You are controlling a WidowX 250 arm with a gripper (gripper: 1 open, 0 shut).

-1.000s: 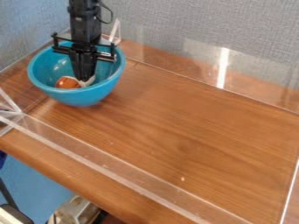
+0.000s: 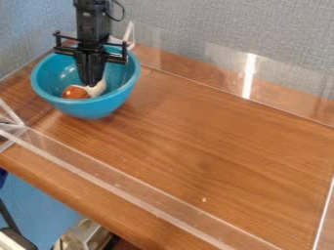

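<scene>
My black gripper (image 2: 92, 76) reaches down into a blue bowl (image 2: 111, 100) at the upper left of the camera view, its fingertips low inside, right by the contents. An orange-brown rounded item (image 2: 74, 93) and a pale item (image 2: 96, 89) lie in the bowl below and beside the fingers. The gripper looks shut; whether anything is between the fingertips is hard to see.
The wooden table (image 2: 216, 166) is clear to the right and front of the bowl. Grey padded walls stand behind, with a clear strip along the back edge. A clear plastic corner stands at the left edge.
The gripper has shifted very slightly within the bowl; the bowl and its contents look almost unchanged.
</scene>
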